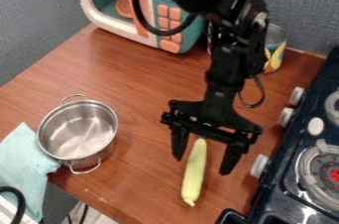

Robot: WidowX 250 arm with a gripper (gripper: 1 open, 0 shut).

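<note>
My black gripper (203,147) stands open over the upper end of a pale yellow corn-like piece (193,175), which lies lengthwise on the wooden table (133,79). Its two fingers are spread, one to each side of the piece. Whether they touch it or the table cannot be told from this view.
A steel pot (77,129) sits at left by a light blue cloth (27,154). A toy stove (304,168) fills the right edge. A toy microwave (113,5) and a can (273,55) stand at the back, the can partly behind the arm.
</note>
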